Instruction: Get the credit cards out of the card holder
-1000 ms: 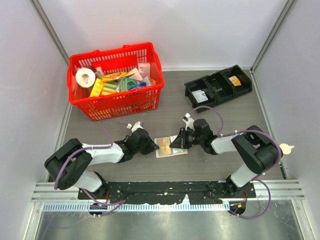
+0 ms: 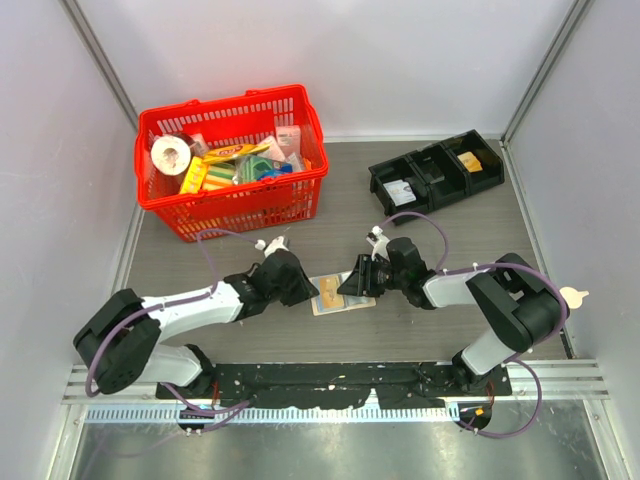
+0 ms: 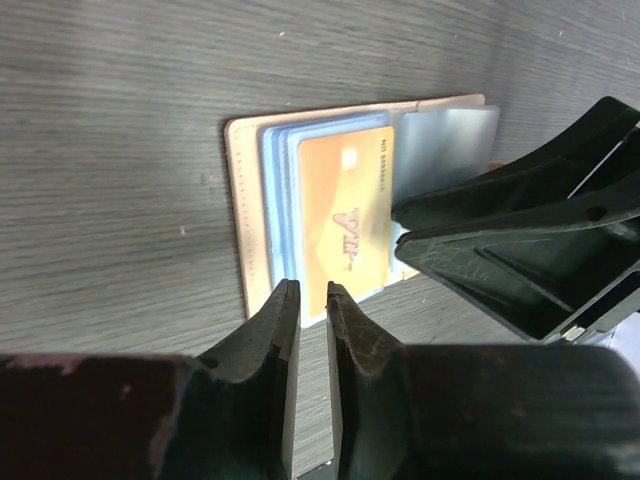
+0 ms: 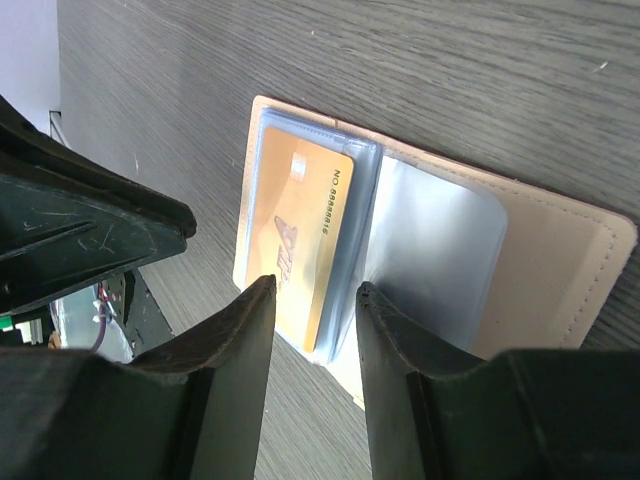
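Observation:
The card holder (image 2: 325, 305) lies flat on the table between my grippers, tan-backed with pale sleeves (image 4: 430, 250). An orange card (image 3: 340, 215) (image 4: 290, 240) sits on its stack of blue sleeves at the left end. My left gripper is shut beside that end, nothing visible between its fingertips. My right gripper is open over the holder, its fingertips at the boundary of the orange card's sleeve and the pale sleeves.
A red basket (image 2: 230, 205) full of assorted items stands at the back left. A black compartment tray (image 2: 435, 175) is at the back right. The table around the holder is clear.
My left arm has shifted slightly, its elbow outward. The right gripper has stayed nearly in place over the holder.

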